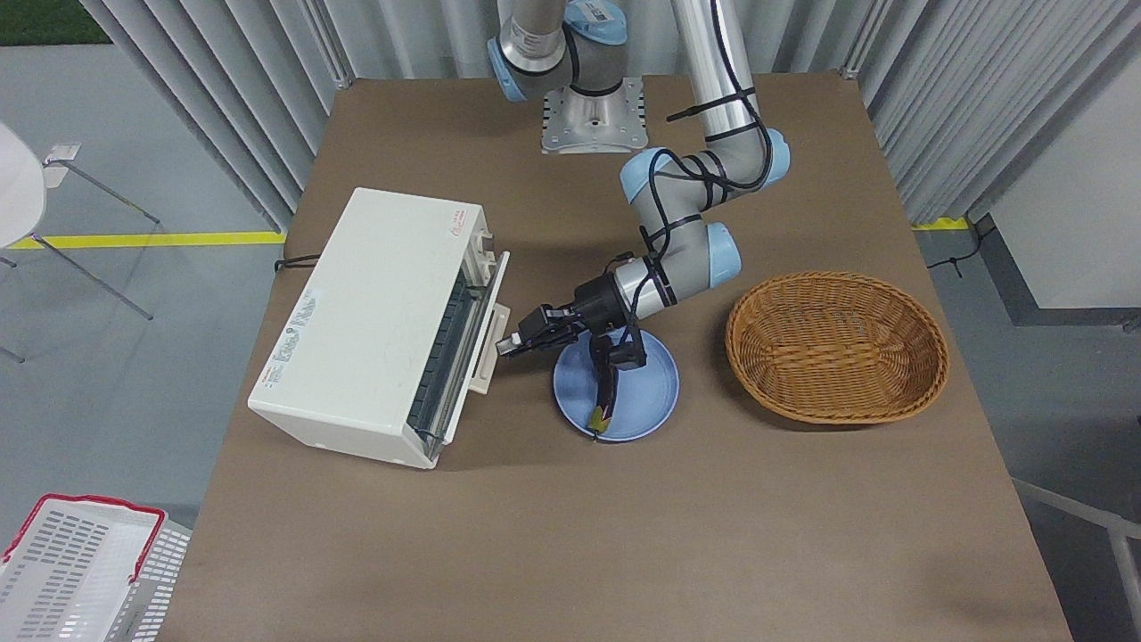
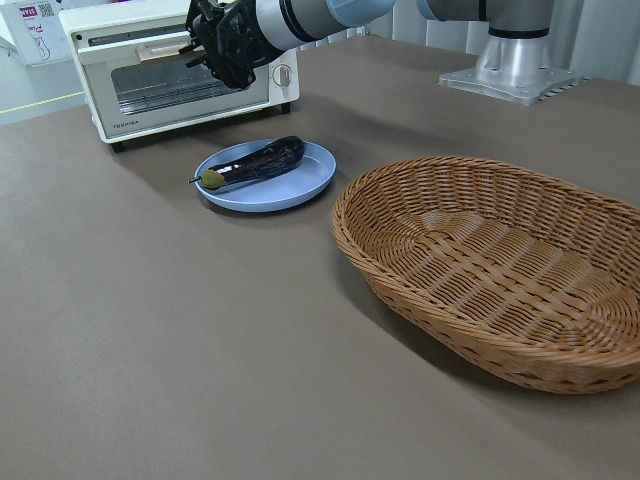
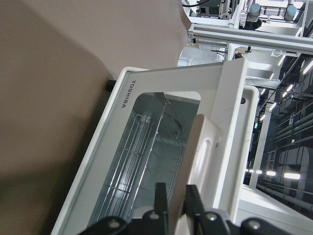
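A white Toshiba toaster oven (image 1: 364,300) stands on the left of the table, its glass door partly tilted open, showing the wire rack inside. My gripper (image 1: 507,344) is at the door's handle (image 3: 200,156); in the wrist view its dark fingers are closed on that handle. An eggplant (image 2: 265,162) lies on a blue plate (image 1: 652,385) below my arm, to the right of the oven.
An empty wicker basket (image 1: 836,348) sits at the right of the table (image 1: 642,535). The front half of the table is clear. A white plastic basket (image 1: 86,567) is off the table at the lower left.
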